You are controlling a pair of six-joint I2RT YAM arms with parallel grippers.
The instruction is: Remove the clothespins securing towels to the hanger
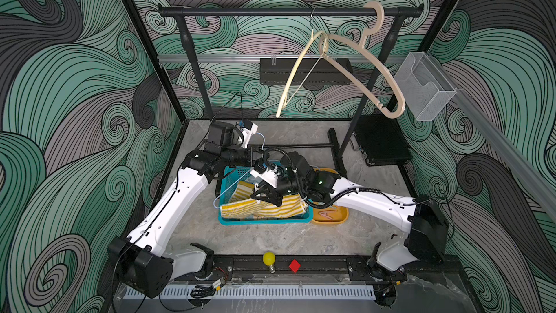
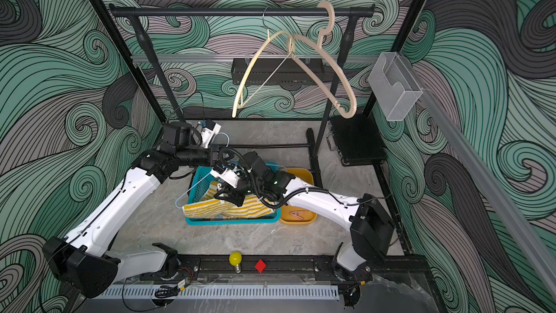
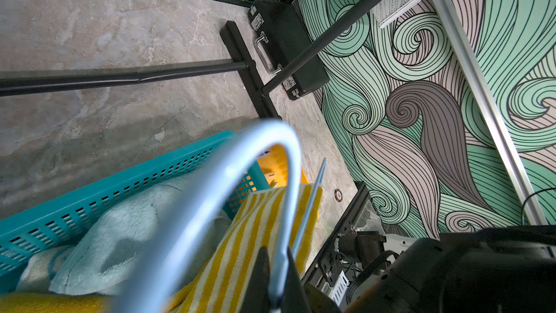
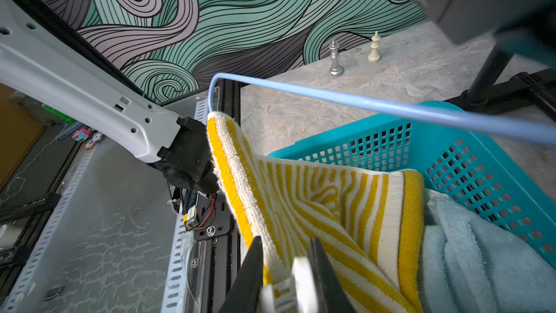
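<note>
A pale blue wire hanger rises from my left gripper, which is shut on it, above the teal basket. A yellow-and-white striped towel lies in the basket, its corner lifted near the hanger's bend in the right wrist view. My right gripper is low over that towel, shut on something pale at the bottom edge of its view; whether that is towel or a clothespin I cannot tell. A light blue towel lies beside the striped one.
An orange tray with pins sits right of the basket. Two plastic hangers hang from the black rack above. A black case stands back right; a yellow bulb lies at the front edge.
</note>
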